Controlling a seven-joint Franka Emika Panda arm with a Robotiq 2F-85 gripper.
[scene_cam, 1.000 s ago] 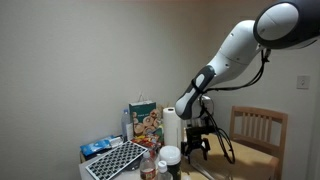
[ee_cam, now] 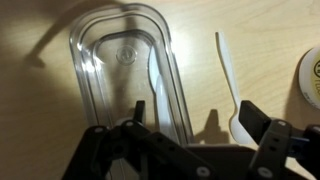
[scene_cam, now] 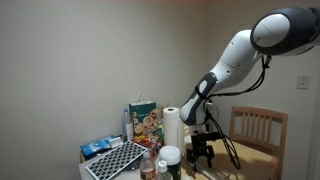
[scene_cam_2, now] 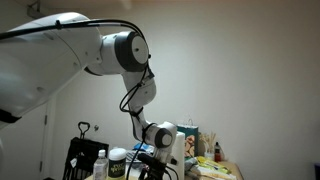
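Observation:
A clear plastic container lies on the wooden table in the left half of the wrist view. Inside it is a white plastic knife, lengthwise along its right side. To the right of the container, a white spoon rests on the bare table, its bowl end low in the view and partly covered by a finger. My gripper is open above them, one finger over the container and the other by the spoon. The container's right edge and the knife's lower part show between the fingers. In exterior view 1 the gripper is low over the table.
A round-lidded item is at the wrist view's right edge. In exterior view 1, a paper towel roll, bottles and a dark grid tray crowd the gripper's left. A wooden chair stands behind the table.
The gripper has come down toward the table and shifted slightly right in exterior view 1. The bottles, tray and paper roll have not moved.

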